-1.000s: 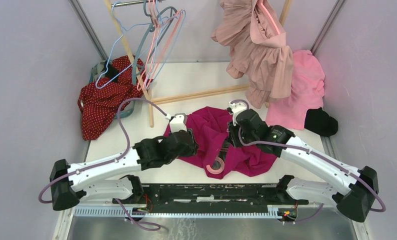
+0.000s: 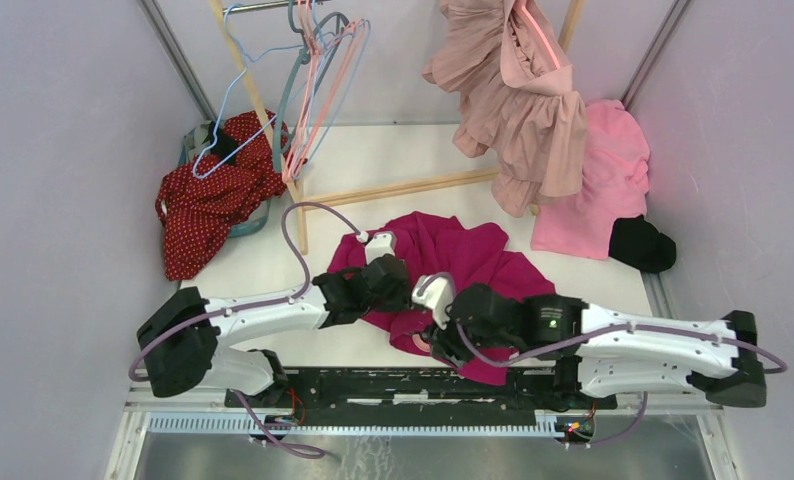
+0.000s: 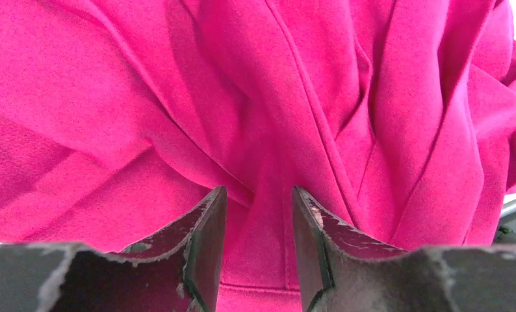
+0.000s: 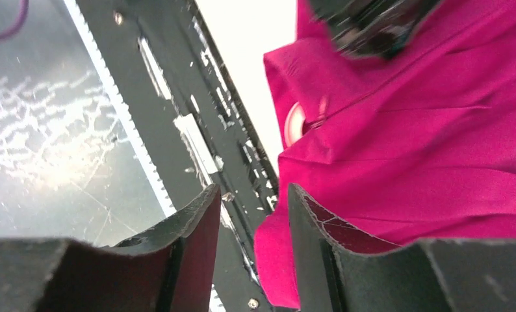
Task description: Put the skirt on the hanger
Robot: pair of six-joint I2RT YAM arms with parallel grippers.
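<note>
The magenta skirt (image 2: pixel 453 240) lies rumpled across the middle of the table, and part of it hangs over the front edge. At its front a pale pink curved piece (image 4: pixel 294 123) shows through a gap in the cloth; what the rest of that piece is cannot be told. My left gripper is over the skirt, its fingers apart with only cloth visible beyond them. Close by, my right gripper stands open above the skirt's front edge. In the top view both arms cover much of the cloth.
Blue, pink and grey hangers (image 2: pixel 318 90) hang at the back left. A beige ruffled garment (image 2: pixel 533 120) hangs at the back right. Red dotted cloth (image 2: pixel 218 200) lies left, pink cloth (image 2: pixel 598 180) and a black item (image 2: pixel 641 245) right. Bare table lies behind the skirt.
My right gripper has come forward and left, close to the left one. My left gripper has shifted slightly right. Skirt cloth now reaches over the front edge, and the pale pink piece is mostly covered.
</note>
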